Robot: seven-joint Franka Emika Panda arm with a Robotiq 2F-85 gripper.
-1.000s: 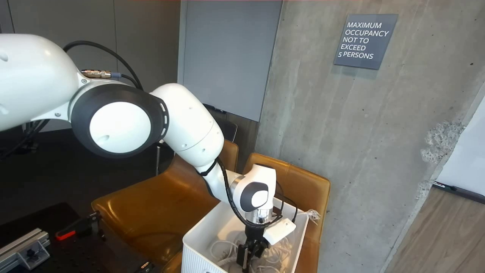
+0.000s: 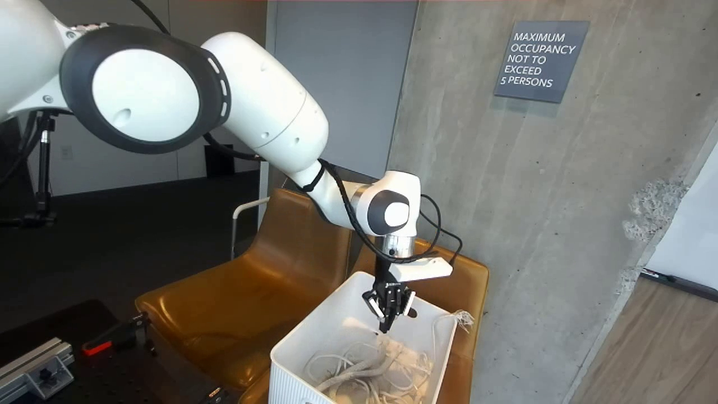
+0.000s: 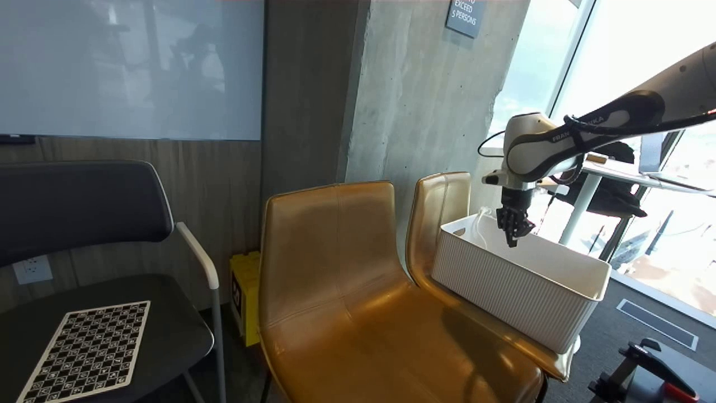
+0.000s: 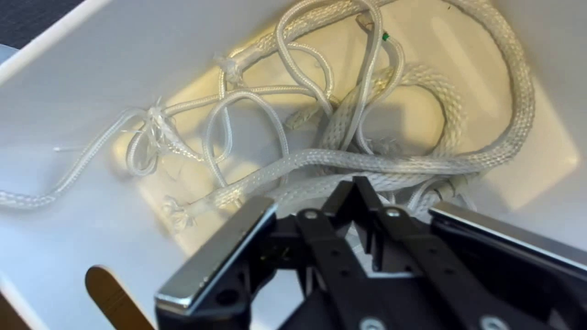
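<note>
Several white braided ropes, thick and thin, lie tangled on the floor of a white bin; a thick rope (image 4: 385, 162) curves across the wrist view. My gripper points down with its fingertips together. Pale strands show behind and through the gaps of its linkage, but no rope is pinched at the tips. In exterior view 1 the gripper (image 2: 385, 329) is above the rope pile (image 2: 367, 370), inside the bin's outline, with no rope seen hanging from it. The bin (image 3: 510, 282) hides the ropes' pile in exterior view 2.
The bin rests on a brown chair (image 3: 439, 201), beside another brown chair (image 3: 329, 248). A thin rope with a frayed end (image 2: 463, 317) hangs over the bin's far rim. A concrete wall (image 2: 538, 202) rises behind. Dark clamps and a metal rail (image 2: 30, 367) lie front left.
My arm has risen, lifting the gripper from low among the ropes to above them, slightly right in exterior view 1. My gripper had hold of a white rope in the bin, but the rope slipped out of its fingers. The bin and the rope over its rim look unmoved.
</note>
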